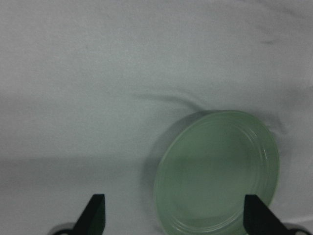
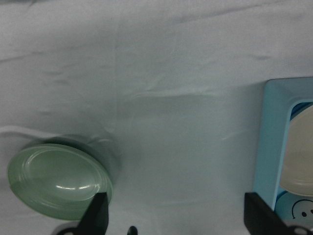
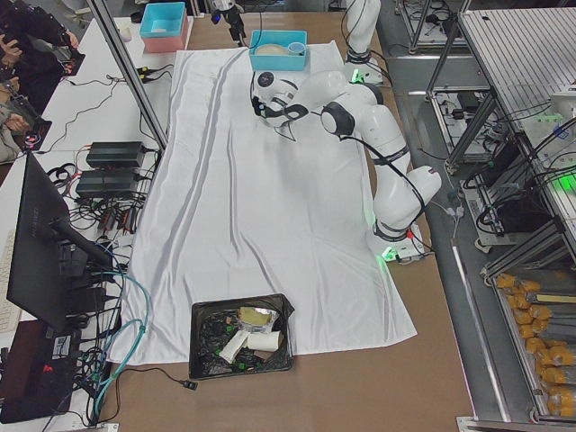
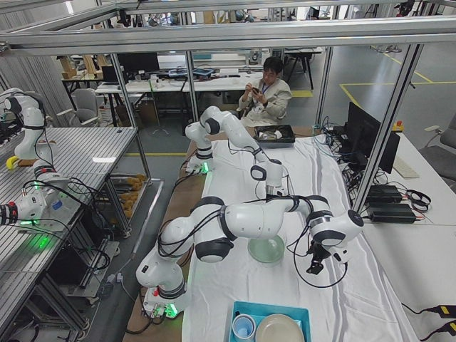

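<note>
A green oval bowl [image 4: 265,249] lies on the white cloth [image 4: 349,285]. In the left wrist view my left gripper is open above the cloth, with the bowl [image 1: 215,166] below it toward the right. My right gripper is open too, with the bowl [image 2: 58,178] to its left and a blue bin [image 2: 271,132] to its right. Nothing shows between either gripper's fingers. In the camera left view the arms' bodies hide the bowl.
The blue bin [image 4: 299,315] holds a cream plate [image 4: 278,332] and a cup [image 4: 244,328]. A black tray [image 3: 198,342] with packets sits at the cloth's other end. The cloth's middle is clear. Monitors and cables line the side table.
</note>
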